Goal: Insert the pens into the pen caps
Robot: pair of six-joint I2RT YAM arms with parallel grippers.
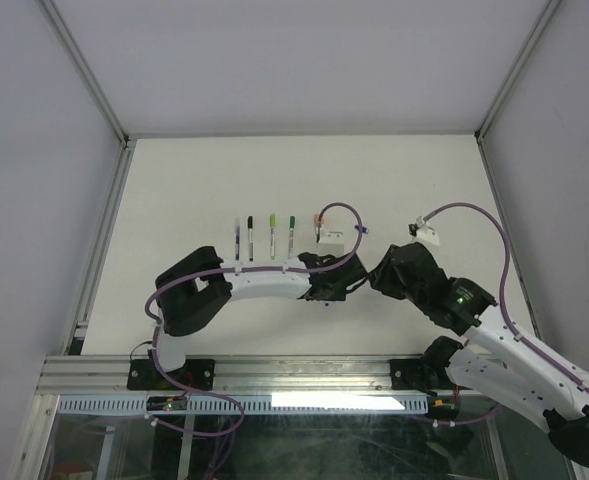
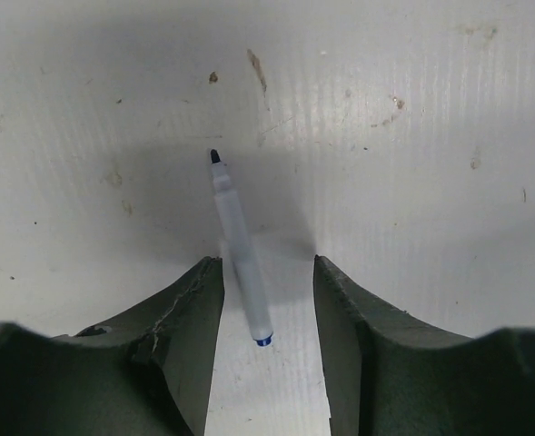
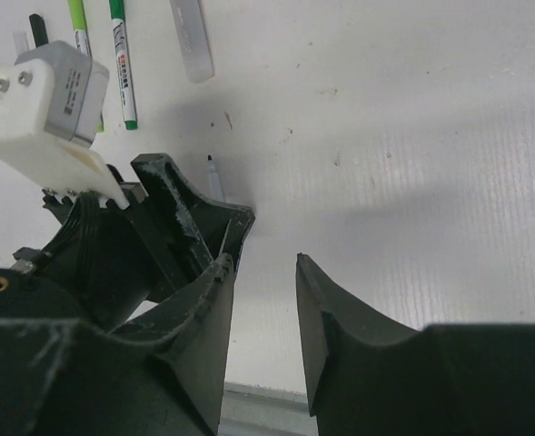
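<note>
A pale pen with a black tip and blue end lies on the white table beneath my open left gripper, its fingers either side and slightly short of its middle; in the right wrist view it is, partly behind the left arm. My right gripper stands open at the right, empty, beside the left one. A row of capped pens, including green and black, lies behind the left arm. A small blue cap lies behind the right gripper.
An orange-ended item lies behind the left gripper. The table is otherwise clear at the back and left. Walls border it, with a metal rail along the front edge.
</note>
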